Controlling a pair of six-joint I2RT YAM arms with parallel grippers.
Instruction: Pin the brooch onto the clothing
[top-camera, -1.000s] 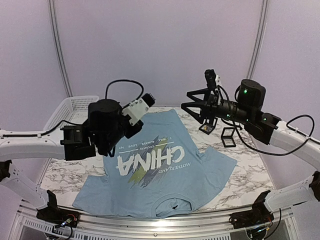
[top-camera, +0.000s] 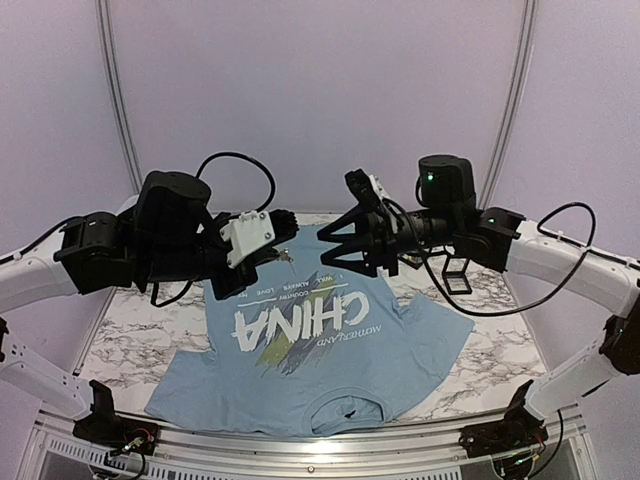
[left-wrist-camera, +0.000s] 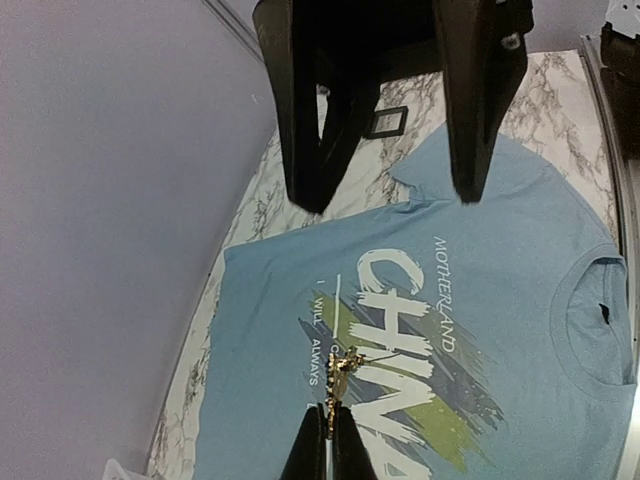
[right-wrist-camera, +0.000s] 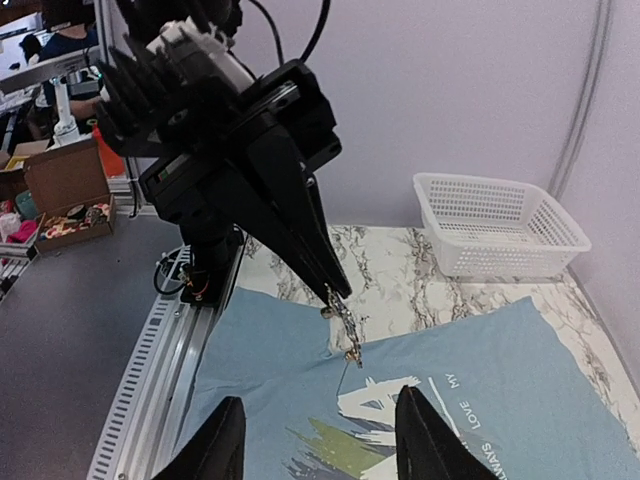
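Observation:
A small gold brooch with a thin pin (left-wrist-camera: 342, 368) (right-wrist-camera: 344, 325) sits in the tips of my left gripper (top-camera: 268, 258), which is shut on it and held above the shirt. My right gripper (top-camera: 328, 242) stands open just to the right, its fingers toward the brooch with nothing between them. The light blue T-shirt (top-camera: 410, 370) (left-wrist-camera: 530, 300) lies flat on the marble table, CHINA print upward, collar toward the near edge.
A white basket (right-wrist-camera: 500, 250) stands on the table beside the shirt, mostly hidden by the left arm from above. Black square frames (top-camera: 457, 280) lie at the right of the shirt. The table's near edge has a metal rail (top-camera: 310, 445).
My right gripper has moved left and lower, toward the left one. My left gripper has shifted and turned so the brooch now points toward the right gripper.

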